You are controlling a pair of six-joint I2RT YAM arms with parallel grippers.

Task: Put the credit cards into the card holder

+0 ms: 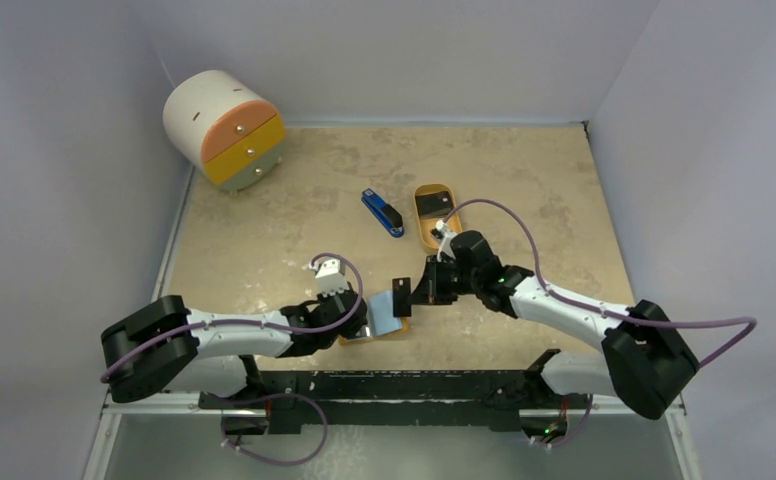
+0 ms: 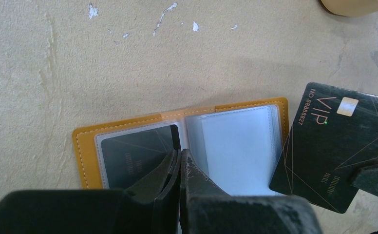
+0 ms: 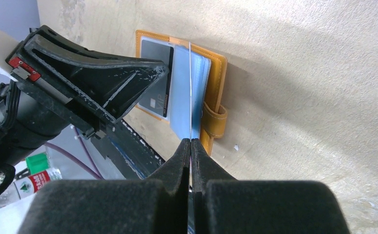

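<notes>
The tan card holder [image 2: 123,127] lies spread flat on the table. Its left pocket contains a dark card [image 2: 137,155] under clear plastic; the right pocket [image 2: 238,146] shows light blue. My left gripper is shut over the holder's middle fold, nothing visible between its fingers; whether it touches the plastic I cannot tell. A black VIP card [image 2: 330,146] is pinched at one edge by my right gripper. That card appears over the outer side of the right pocket in the top view and edge-on, as a thin line, in the right wrist view.
Farther back stands an orange tray [image 1: 427,232] with dark cards [image 1: 433,204] in it. Left of it lies a blue stapler [image 1: 383,213]. A small drawer cabinet [image 1: 226,130] occupies the back left corner. The table's right side is clear.
</notes>
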